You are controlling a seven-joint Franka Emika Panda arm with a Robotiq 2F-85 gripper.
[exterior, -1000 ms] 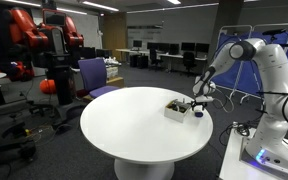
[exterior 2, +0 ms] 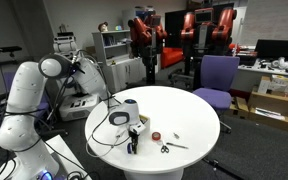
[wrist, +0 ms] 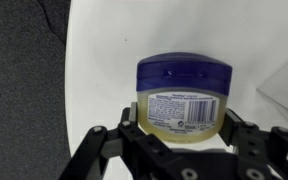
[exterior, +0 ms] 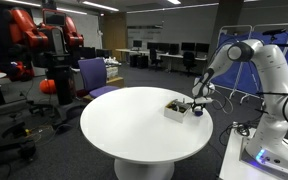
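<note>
A small round jar with a dark blue lid (wrist: 184,72) and a white barcode label (wrist: 181,110) fills the middle of the wrist view. My gripper is shut on it, one black finger on either side. In exterior view 1 the jar (exterior: 198,113) is a small dark shape near the right part of the white table, just right of an open box (exterior: 176,112). From exterior view 2 it appears as a dark blue spot (exterior 2: 132,149) under the arm. How far it stands from the tabletop, if at all, I cannot tell.
A red roll (exterior 2: 156,135), scissors (exterior 2: 165,149) and a small thin item (exterior 2: 176,135) lie on the table in exterior view 2. The open box holds dark contents. Much of the white tabletop (exterior: 124,110) is bare.
</note>
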